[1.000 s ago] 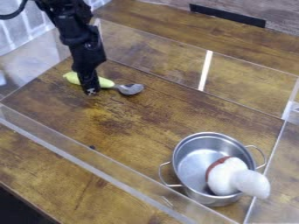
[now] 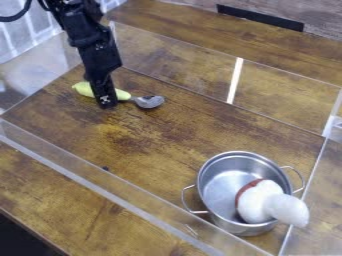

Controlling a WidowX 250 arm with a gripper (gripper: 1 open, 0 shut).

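My black gripper [image 2: 103, 92] is low over a yellow-green object [image 2: 84, 88] at the upper left of the wooden table, its fingertips at that object. It looks shut; whether anything is between the fingers is hidden. A silver spoon-like piece [image 2: 150, 101] lies just right of the yellow-green object, possibly joined to it.
A steel pot [image 2: 222, 173] with two handles stands at the lower right, holding a white object [image 2: 278, 207] with some red. Clear panels border the work area. The middle of the wooden table [image 2: 174, 140] is clear.
The gripper has shifted very slightly; the yellow-green object and the pot look unmoved.
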